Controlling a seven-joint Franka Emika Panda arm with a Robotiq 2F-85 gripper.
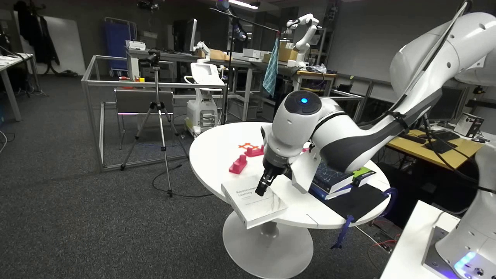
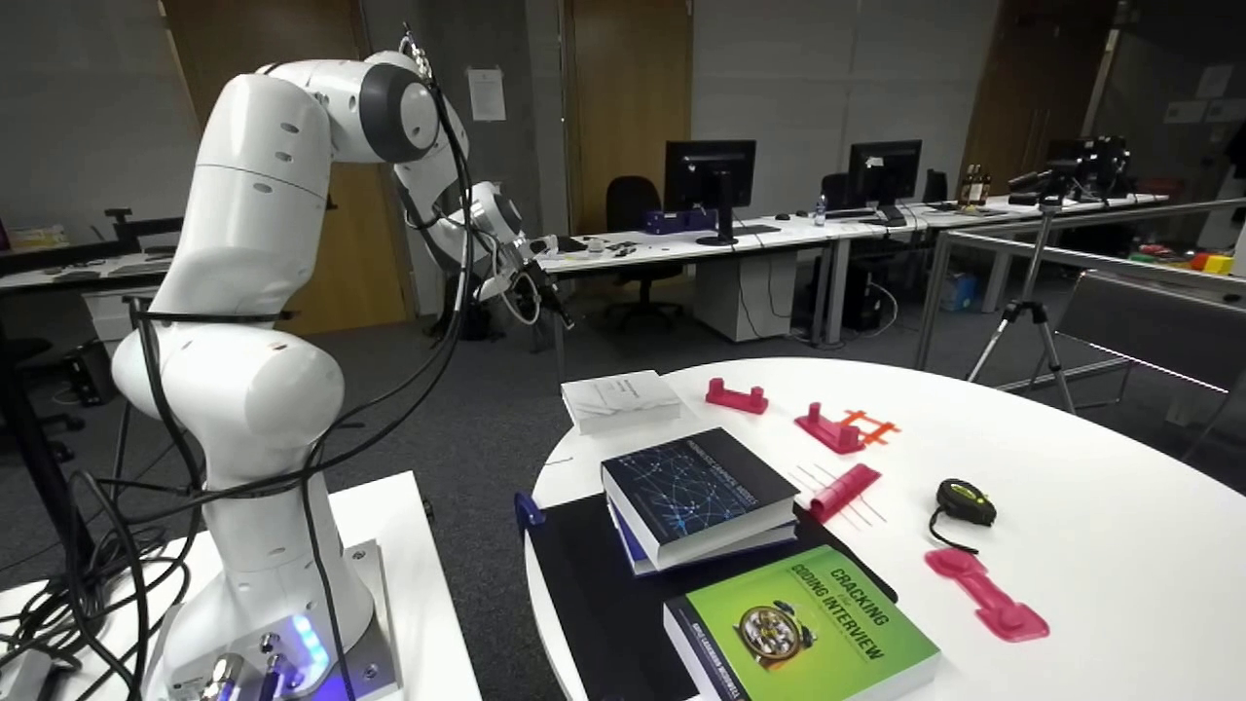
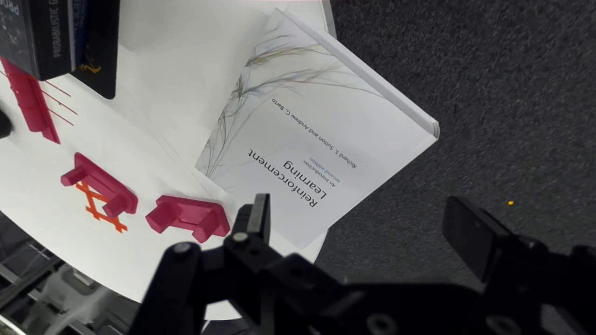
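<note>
A white "Reinforcement Learning" book (image 1: 248,207) lies flat at the round table's edge, one side jutting out over the floor. My gripper is open in the wrist view, its two dark fingers wide apart with nothing between them. One finger (image 3: 258,215) appears over the table beside the book's title end; the other (image 3: 472,237) appears over the dark floor. Exterior view 1 puts the gripper (image 1: 264,183) above the book. In exterior view 2 it hangs past the far side of the white book (image 2: 621,399), pointing downward.
A dark-blue book (image 2: 701,485) tops a stack on a black mat (image 2: 596,608), with a green book (image 2: 806,625) beside it. Several pink parts, including a two-post piece (image 3: 190,215), and a tape measure (image 2: 966,502) occupy the white table (image 2: 1110,502).
</note>
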